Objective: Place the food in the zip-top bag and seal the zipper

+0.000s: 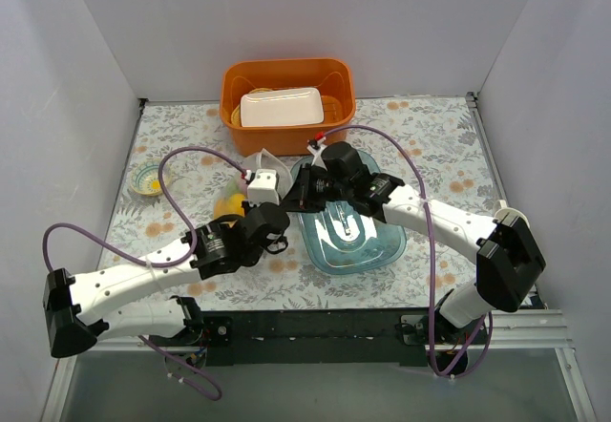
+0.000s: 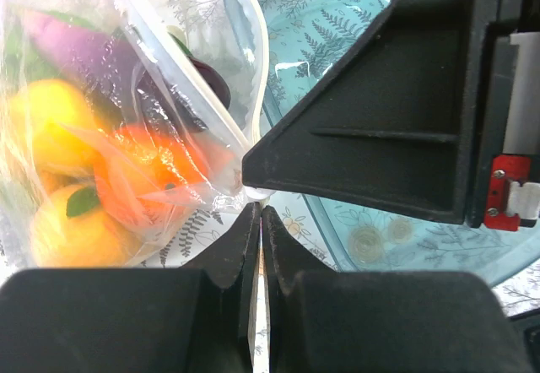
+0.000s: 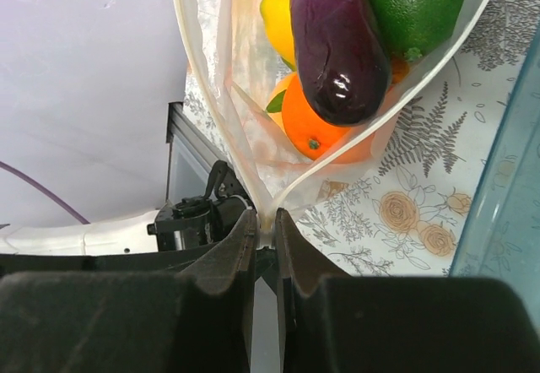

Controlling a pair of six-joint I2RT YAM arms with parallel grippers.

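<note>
The clear zip top bag [image 2: 194, 78] stands with its mouth spread apart, holding an eggplant [image 3: 337, 44], an orange [image 3: 308, 124], a yellow fruit [image 3: 277, 20] and a green vegetable [image 3: 418, 2]. Where the two rims meet at one corner, my right gripper is shut on the bag's edge. My left gripper is shut, its fingertips right below that corner and close under the right gripper's finger [image 2: 363, 128]. A white zipper end shows just above the left tips; whether any film is pinched between them cannot be told.
A blue-lidded container [image 1: 353, 241] lies right of the bag. An orange bin [image 1: 286, 136] with a white tray [image 1: 282, 107] stands at the back; a small bowl [image 1: 146, 179] sits at the left. Free cloth shows at the right.
</note>
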